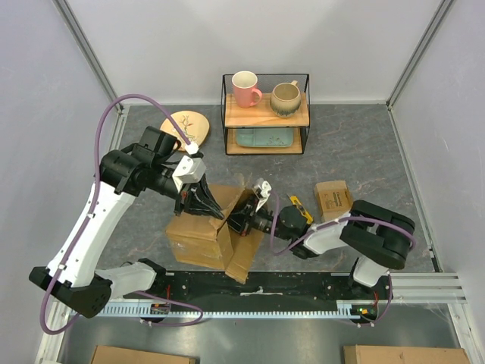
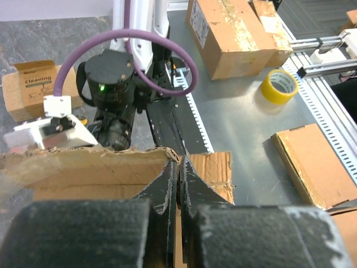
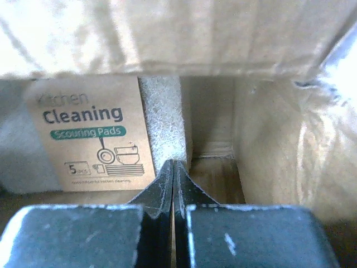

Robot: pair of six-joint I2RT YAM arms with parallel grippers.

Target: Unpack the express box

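The cardboard express box (image 1: 198,241) lies on the counter, its opening turned toward the right, a flap hanging down at the front. My left gripper is shut on a cardboard edge of the box. My right gripper is shut inside the box, nothing visible between its fingers, in front of a "Kitchen Cleaning Scouring Pads" package (image 3: 89,134) beside a pale wall-like piece.
A small box (image 1: 333,196) and yellow cutter (image 1: 301,210) lie right of the express box. The rack (image 1: 265,121) with two mugs and a plate (image 1: 193,121) stand at the back. The right rear counter is clear.
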